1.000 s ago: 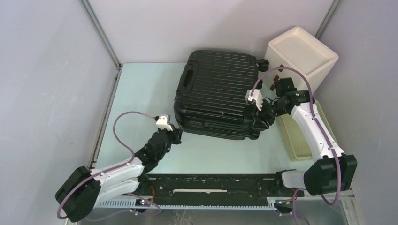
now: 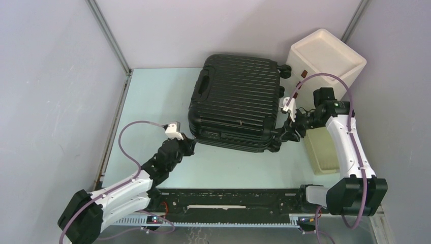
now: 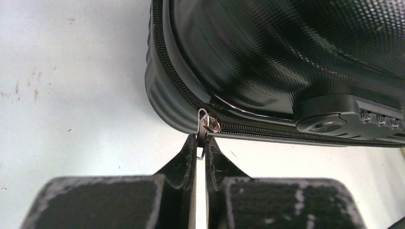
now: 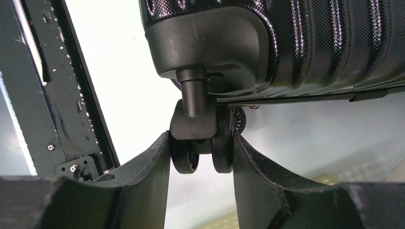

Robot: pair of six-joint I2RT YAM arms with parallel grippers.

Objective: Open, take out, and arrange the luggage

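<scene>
A black ribbed suitcase [image 2: 236,96] lies flat and slightly turned on the table. In the left wrist view, a metal zipper pull [image 3: 203,126] hangs at the suitcase's rounded corner, and my left gripper is shut on it. The zipper seam runs from there past a combination lock [image 3: 353,117]. At the suitcase's near right corner, my right gripper has its fingers on either side of a wheel [image 4: 193,124]. Its fingers are parted about the wheel's width; whether they grip it firmly cannot be told.
A white box [image 2: 328,61] stands behind the suitcase's right side. A pale yellow bin [image 2: 321,157] lies partly under the right arm. Bare table [image 2: 152,101] shows to the left and in front of the suitcase.
My right gripper has moved a little rightward along the suitcase's near right corner. The left gripper has shifted slightly left. The suitcase has stayed in place.
</scene>
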